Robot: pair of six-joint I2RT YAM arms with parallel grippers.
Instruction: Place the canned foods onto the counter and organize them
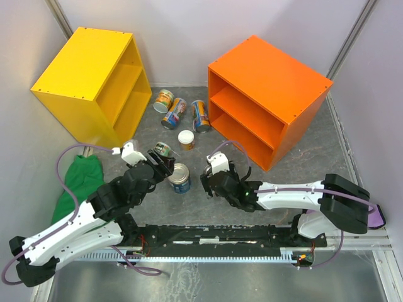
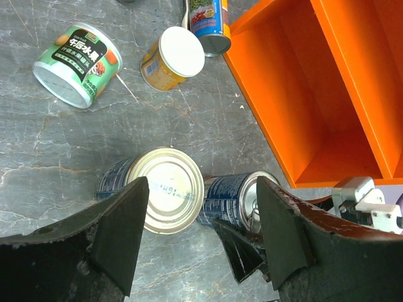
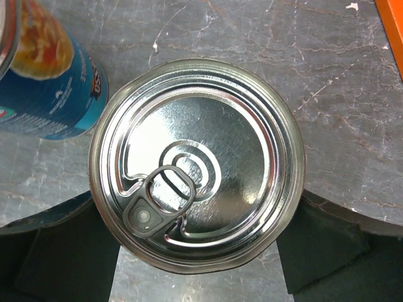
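My left gripper [image 1: 165,165] is part open above an upright blue can [image 1: 179,179], whose pale lid [image 2: 166,188] lies beyond its fingers in the left wrist view. My right gripper [image 1: 217,179] is at another can [image 3: 196,163] with a pull tab, its fingers at both sides; whether they grip it is hidden. A green can [image 2: 78,65] lies on its side, a yellow can [image 2: 170,60] with white lid stands, and several cans [image 1: 176,113] lie at the back.
An orange shelf unit [image 1: 271,75] stands back right, a yellow one [image 1: 82,63] back left, both open-fronted. A green cloth [image 1: 82,179] lies at left. Grey counter [image 1: 289,163] is bare at right.
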